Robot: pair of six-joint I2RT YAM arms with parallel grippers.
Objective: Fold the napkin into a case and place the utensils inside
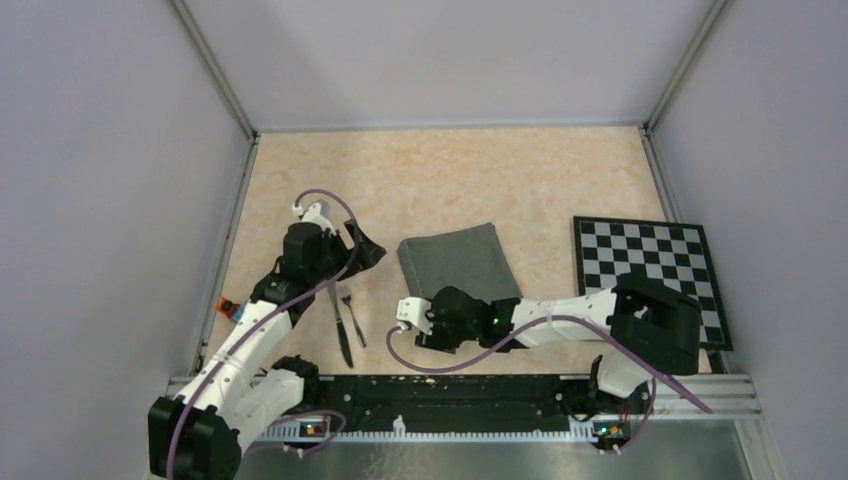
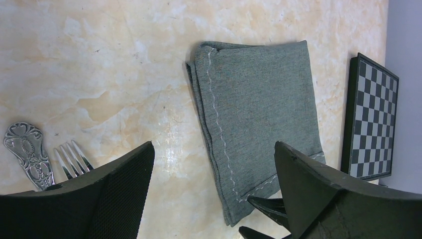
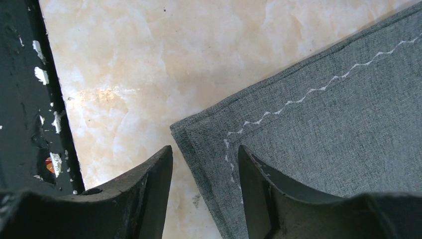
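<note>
The grey napkin (image 1: 455, 262) lies folded into a rough square at mid table, stitched seams along its left and near edges. My right gripper is over its near-left corner, fingers apart, with the corner visible between them. My left gripper stands open and empty, left of the napkin above the utensils. A knife (image 1: 343, 340) and a fork (image 1: 358, 330) lie side by side to the napkin's left; the left wrist view shows the knife's ornate handle (image 2: 30, 152) and the fork's tines (image 2: 72, 158).
A checkered board (image 1: 645, 250) lies on the right. A small orange and blue object (image 1: 229, 308) is at the far left, partly behind the left arm. The back of the table (image 1: 440, 175) is clear; the front edge is close to my right gripper.
</note>
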